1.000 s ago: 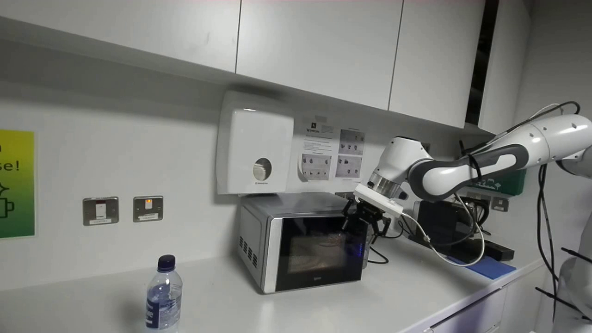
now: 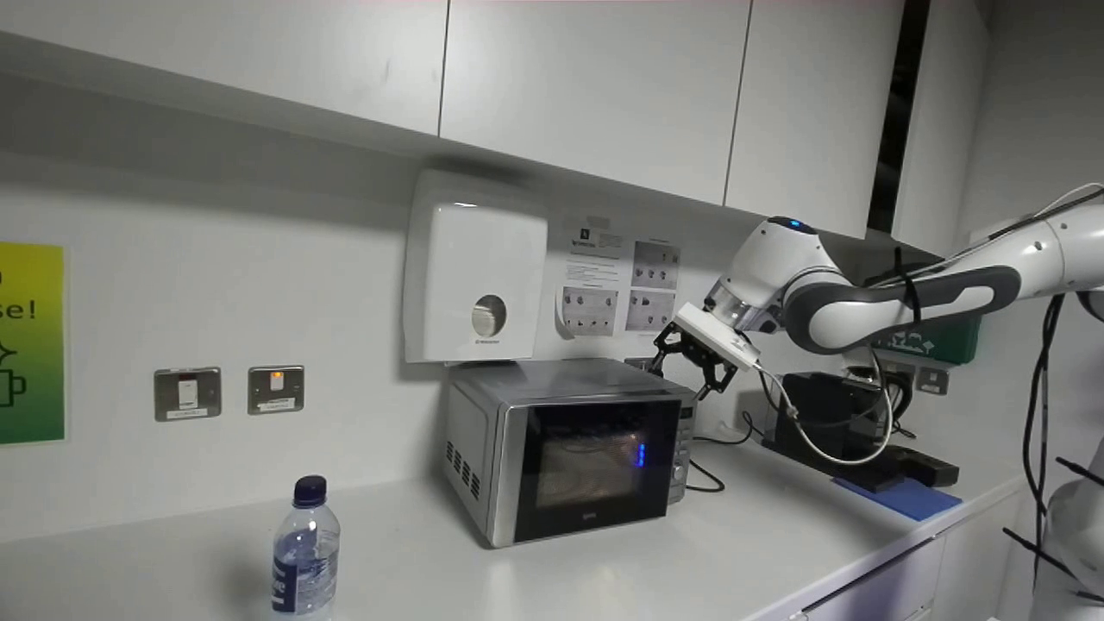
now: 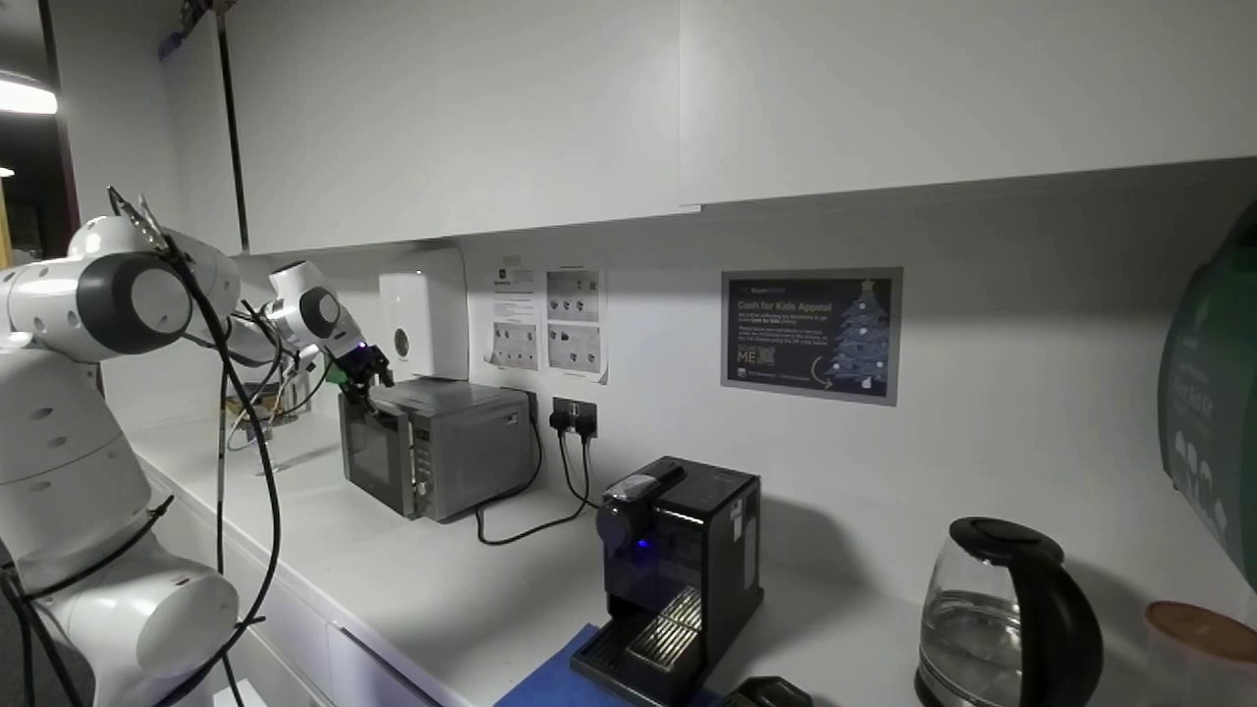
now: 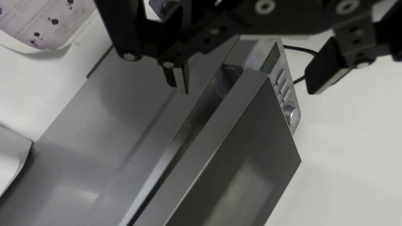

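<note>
A silver microwave (image 2: 533, 381) with a dark glass door (image 2: 595, 471) stands on the counter. In the wrist view the door (image 4: 250, 147) is slightly ajar, with a narrow gap along its top edge. Its control panel (image 4: 285, 86) shows at the opening side. My gripper (image 2: 680, 382) is open above the microwave's right front corner, nothing between its fingers. From the other side, the gripper (image 3: 374, 391) appears near the top of the door's opening edge; whether it touches there cannot be told.
A water bottle (image 2: 306, 554) stands on the counter left of the microwave. A coffee machine (image 3: 683, 566) and a glass kettle (image 3: 1002, 613) are on the other side. Above hang wall cupboards (image 2: 595, 93) and a white dispenser (image 2: 478, 269). Counter space in front of the microwave is clear.
My gripper has risen and shifted slightly right from in front of the door's right side to above the corner. The door's right edge sits slightly differently, a little further left.
</note>
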